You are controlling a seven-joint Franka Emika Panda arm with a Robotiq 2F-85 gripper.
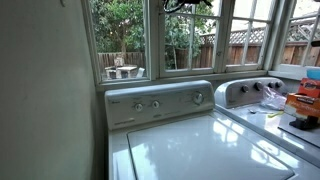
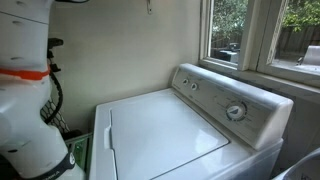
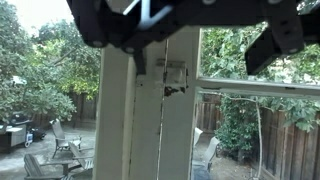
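Note:
My gripper reaches in from the top of the wrist view, its dark fingers (image 3: 265, 52) spread apart. Only the window and garden show between them, so it stands open and empty. At the top edge of exterior view 1, a dark part of the gripper or its cable (image 1: 190, 6) hangs before the window, high above the washer. The white washer (image 2: 165, 125) has its lid closed, and its control panel (image 1: 160, 105) carries several knobs. The white arm (image 2: 30, 100) rises at the left of exterior view 2.
A second machine (image 1: 250, 95) stands to the right, with an orange box (image 1: 303, 103) and a clear plastic bag (image 1: 272, 98) on it. The window frame (image 3: 178, 100) is close in the wrist view. The washer lid is clear.

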